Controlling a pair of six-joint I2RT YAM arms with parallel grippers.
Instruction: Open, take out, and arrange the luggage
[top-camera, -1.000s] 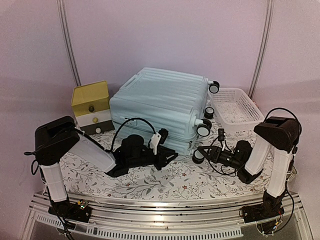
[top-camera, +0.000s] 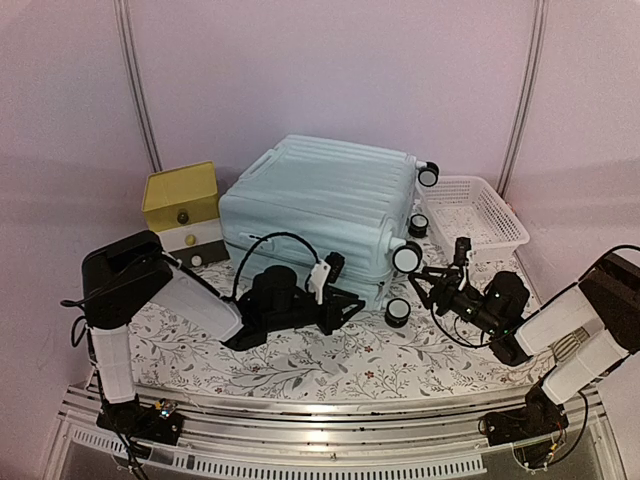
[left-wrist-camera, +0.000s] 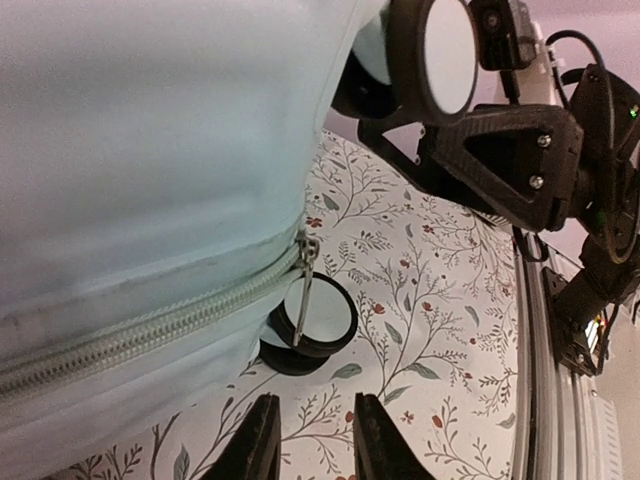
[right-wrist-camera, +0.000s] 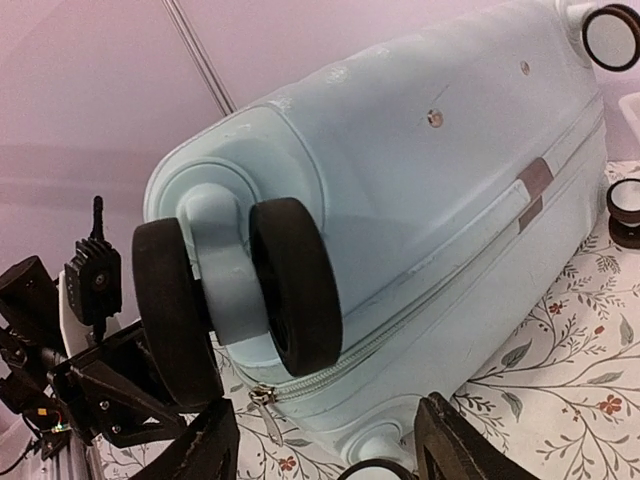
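Observation:
A pale blue suitcase (top-camera: 310, 200) lies on its side with black wheels (top-camera: 406, 257) at its right end. Its zipper (left-wrist-camera: 160, 330) runs along the side, a metal pull (left-wrist-camera: 305, 290) hanging at the corner, also seen below a wheel. My left gripper (top-camera: 340, 310) is in front of the suitcase's lower edge; its tips (left-wrist-camera: 310, 430) show below the zipper, and what is between them cannot be made out. My right gripper (top-camera: 425, 280) is beside the front wheel, fingers apart, facing the zipper corner, with nothing seen between them.
A white basket (top-camera: 470, 210) stands at the back right. Yellow, white and brown drawer boxes (top-camera: 180, 200) stand at the left. The patterned surface (top-camera: 250, 370) in front is clear apart from the arms.
My right gripper has moved up and to the right, from over the lower wheel to beside the upper front wheel. The left arm and suitcase look almost unchanged.

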